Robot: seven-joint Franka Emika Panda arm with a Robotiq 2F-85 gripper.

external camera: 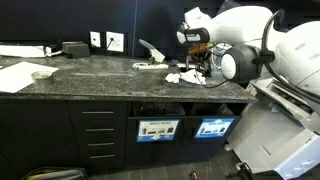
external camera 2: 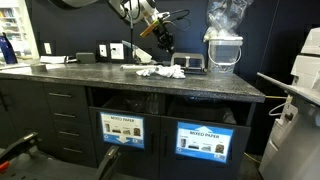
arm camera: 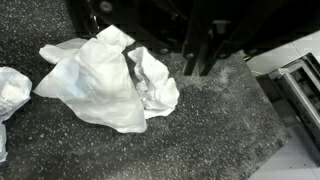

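Crumpled white paper [arm camera: 95, 85] lies on the dark speckled counter [arm camera: 90, 155] in the wrist view, with another white piece [arm camera: 12, 95] at the left edge. My gripper shows as a dark shape at the top of that view; its fingers look close together, and I cannot make out anything between them. In exterior view 2 the gripper [external camera 2: 168, 48] hangs above the white paper [external camera 2: 160, 71], seemingly apart from it. From exterior view 1, the white paper [external camera: 184, 77] is partly hidden by the arm and gripper.
Two bins with blue-bordered "mixed paper" labels [external camera 2: 204, 141] sit below the counter. A clear plastic bag [external camera 2: 224, 22] stands at the back, near a toaster-like metal appliance [external camera 2: 190, 62]. The counter's left part in exterior view 1 is mostly free.
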